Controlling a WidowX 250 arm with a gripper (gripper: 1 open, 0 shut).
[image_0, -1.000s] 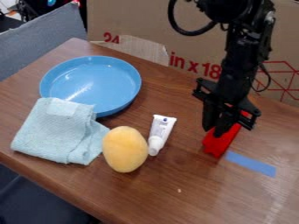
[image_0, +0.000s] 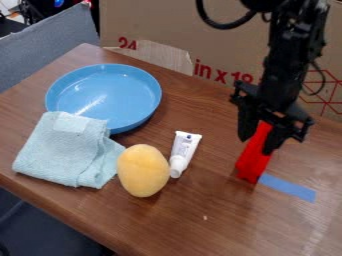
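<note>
My black gripper (image_0: 266, 124) reaches down from the upper right over a red upright object (image_0: 253, 160), its fingers around or just at the top of it; whether they grip it is unclear. The red object stands on the wooden table near a strip of blue tape (image_0: 289, 188). To its left lie a white tube (image_0: 183, 152) and a yellow oval object (image_0: 143, 171).
A blue plate (image_0: 104, 93) sits at the back left, with a folded light-blue cloth (image_0: 67, 149) in front of it. A cardboard box (image_0: 201, 40) walls the back. The front right of the table is clear.
My gripper has risen slightly, and more of the red object shows below it, standing more upright. The other things have not moved.
</note>
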